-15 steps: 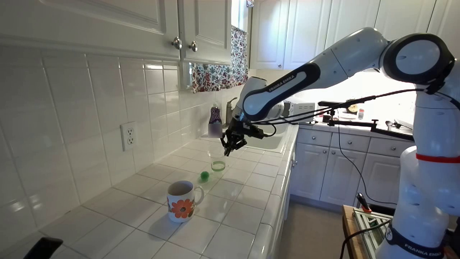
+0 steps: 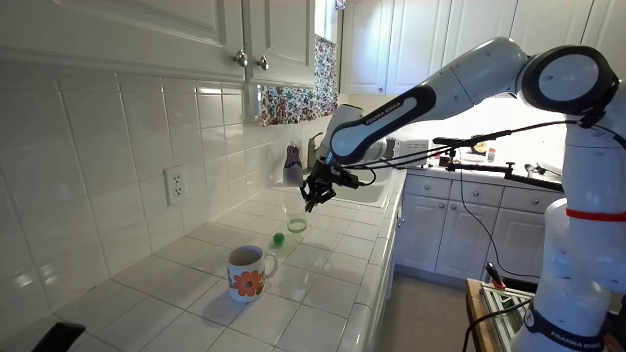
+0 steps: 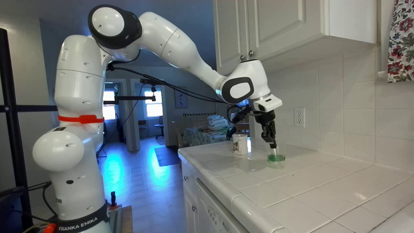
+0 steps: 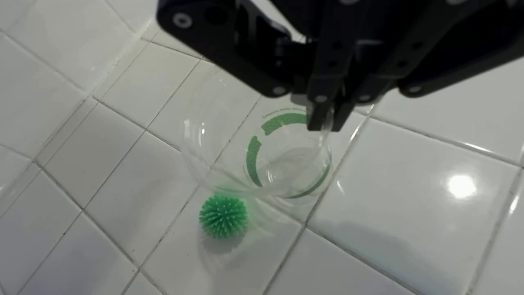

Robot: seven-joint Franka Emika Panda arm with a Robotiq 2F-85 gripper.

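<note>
A clear glass (image 4: 287,172) with a green band round its lower part is at the gripper. In the wrist view the gripper is shut on the glass's rim, the thin wall running between its fingers. Seen from exterior view 1, the gripper (image 2: 309,208) is at the top of the glass (image 2: 297,226). Whether the glass's base touches the counter I cannot tell. A green spiky ball (image 4: 223,216) lies on the tiles beside the glass, outside it. The white mug (image 2: 246,275) with an orange flower stands upright, nearer exterior view 1's camera.
White counter tiles (image 2: 320,287) are free to the right of the mug. A tiled wall with an outlet (image 2: 175,185) borders the counter on one side. Behind the arm are the sink (image 2: 375,190) and a purple bottle (image 2: 293,155).
</note>
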